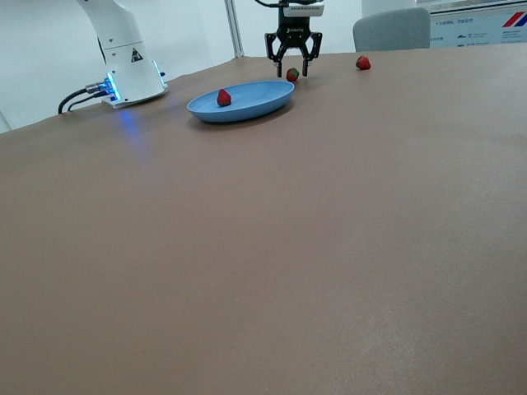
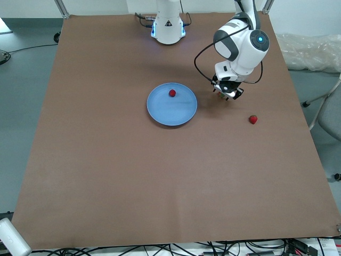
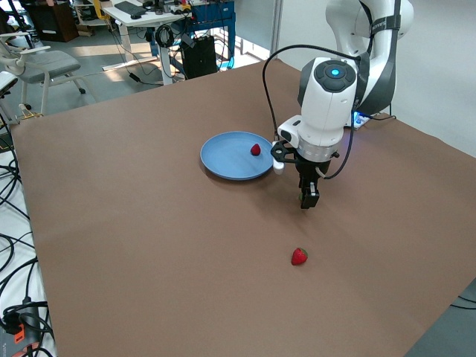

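Observation:
The gripper (image 1: 292,67) hangs low over the table beside the blue plate (image 2: 171,109), its two fingers open around a strawberry (image 1: 292,75) standing on the table, mostly hidden in the left and right views. A second strawberry (image 2: 172,93) lies on the plate. A third strawberry (image 3: 299,256) lies alone on the table, farther from the plate, also seen at the back right in the top view.
The brown table (image 2: 170,176) has wide free room in front of the plate. A white robot base (image 2: 168,26) with cables stands at the back. Cables and a chair lie beyond the table's edges.

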